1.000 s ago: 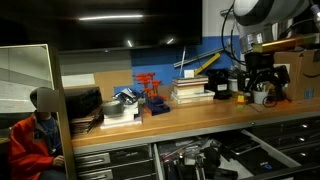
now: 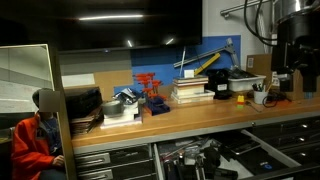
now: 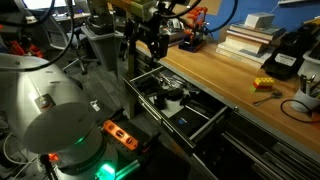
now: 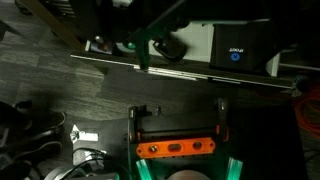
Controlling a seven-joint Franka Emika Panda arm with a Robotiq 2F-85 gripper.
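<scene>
My gripper shows at the top of the wrist view, its black fingers dark and blurred. Nothing sits between them; dark floor shows beyond. Past the fingertips, at the top of that view, lies an open drawer (image 4: 200, 72) holding a black box (image 4: 243, 44) with a blue mark. The drawer's contents are dark and partly hidden by shadow. From the side, the same open drawer (image 3: 208, 126) holds several dark tools. In exterior view 1 the arm (image 2: 293, 50) is cut off by the right edge.
Above the drawers runs a wooden worktop (image 2: 170, 123) with stacked books (image 2: 190, 90), a white cup holding pens and red clamps (image 2: 146, 80). A yellow-topped block (image 3: 263, 84) stands on it. A person in red (image 2: 33, 150) sits at the left. Cables (image 4: 55, 150) show beside the gripper.
In exterior view 1 the arm has shifted to the right, and more of it is now beyond the frame edge. The drawer and the worktop items look unmoved.
</scene>
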